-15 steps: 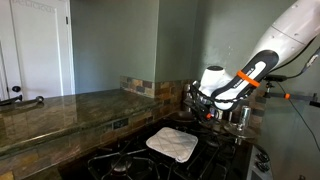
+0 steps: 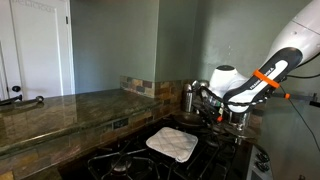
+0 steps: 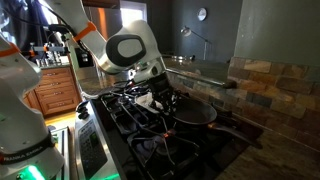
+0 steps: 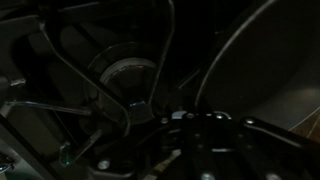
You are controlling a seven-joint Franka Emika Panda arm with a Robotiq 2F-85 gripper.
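Observation:
A dark frying pan [image 3: 190,109] sits on the stove, its handle [image 3: 236,131] pointing away from my arm in the second exterior view. Its rim curves down through the dark wrist view to my gripper. There the fingers look closed on the near edge of the pan [image 4: 255,70], though the contact itself is dim. From the side, my gripper [image 3: 165,104] is low over the burners at the pan's edge. The first exterior view shows the pan [image 2: 184,119] only partly, behind the stove's front grates.
A white, square, flat item [image 2: 173,143] lies on the stove beside the pan. Black grates [image 3: 140,125] surround it, and a burner [image 4: 125,75] shows bare in the wrist view. Shiny pots [image 2: 240,125] stand behind the arm. The stone counter [image 2: 75,115] has a long, dark item at its left end in the first exterior view.
In the first exterior view, my arm and wrist have shifted a little to the right. The white square item has stayed in place.

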